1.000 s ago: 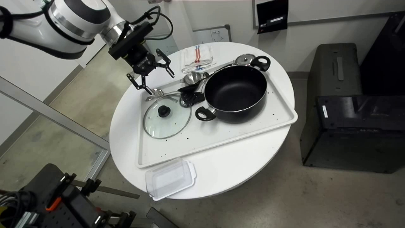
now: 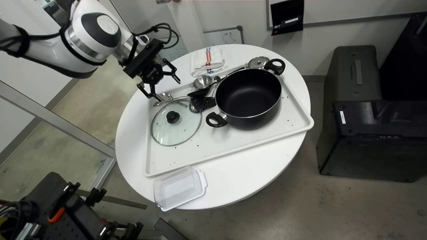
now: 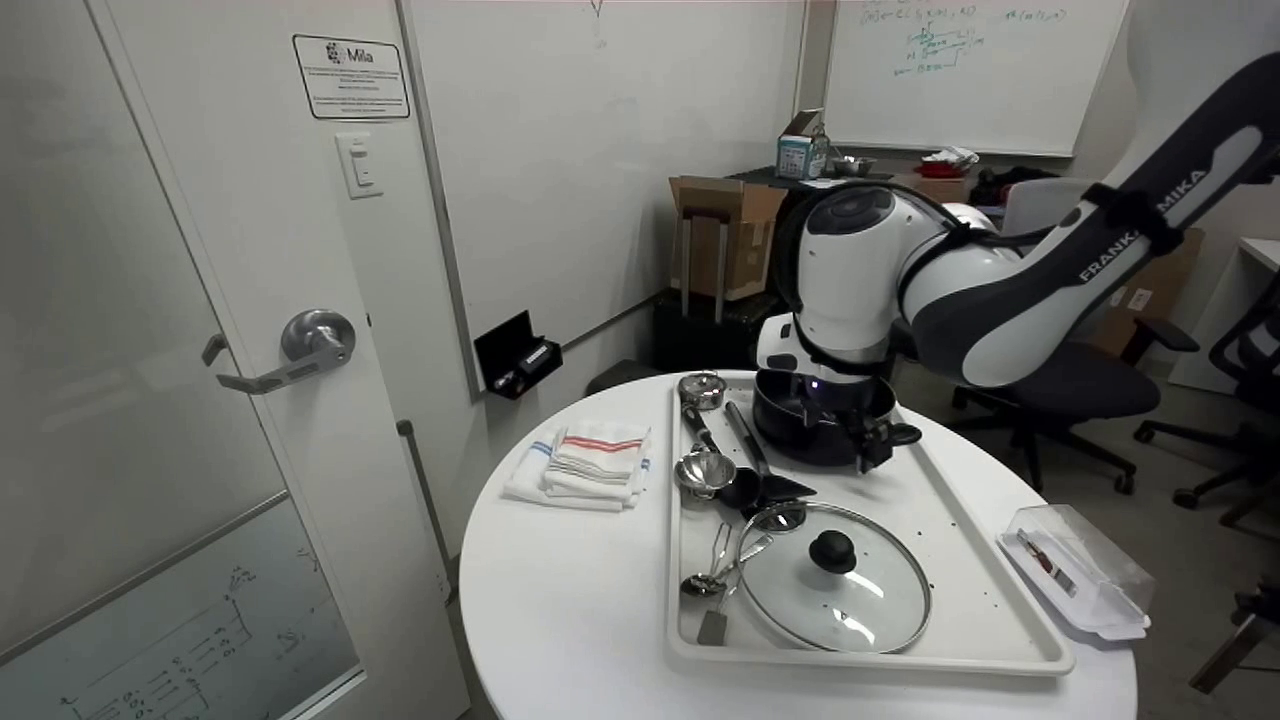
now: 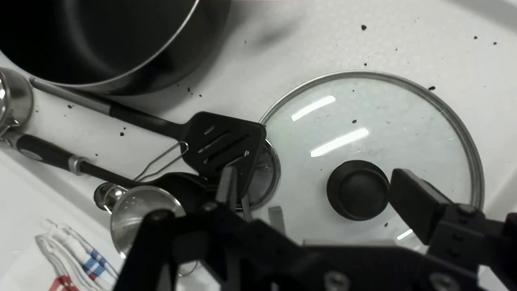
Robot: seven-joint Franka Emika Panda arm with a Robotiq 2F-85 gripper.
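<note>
My gripper [image 2: 168, 90] stands open above the left back part of the white tray [image 2: 224, 152], with nothing held between its fingers. In the wrist view its two fingers [image 4: 415, 203] spread wide over the glass lid [image 4: 387, 111], the lid's black knob [image 4: 358, 190] showing near the right one. The lid lies flat on the tray. Beside it stands a black pot [image 2: 250, 96], uncovered and empty as far as shows. A black slotted spatula [image 4: 225, 145] reaches to the lid's rim, alongside a metal strainer [image 4: 143, 213].
A folded towel [image 2: 208, 60] lies on the table behind the tray. A clear plastic box [image 2: 180, 188] rests at the table's front edge. Small spoons and utensils [image 3: 717, 576] crowd the lid's side. The tray's front strip is mostly bare.
The arm and gripper have shifted slightly in exterior view 1, the gripper's fingers tilting a little. The gripper stays open. Lid, pot and utensils have not moved.
</note>
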